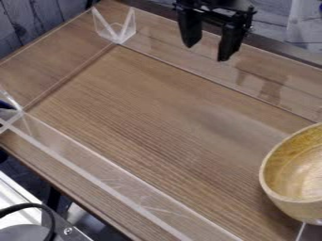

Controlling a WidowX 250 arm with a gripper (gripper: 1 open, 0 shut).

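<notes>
My gripper [210,40] hangs at the top middle of the camera view, dark, its two fingers apart and pointing down over the back of the wooden tray floor [138,122]. I see nothing between the fingers.
A pale yellow bowl [292,179] sits at the right front, partly cut off by the frame. Clear plastic pieces line the tray's left and back edges. The middle of the floor is clear.
</notes>
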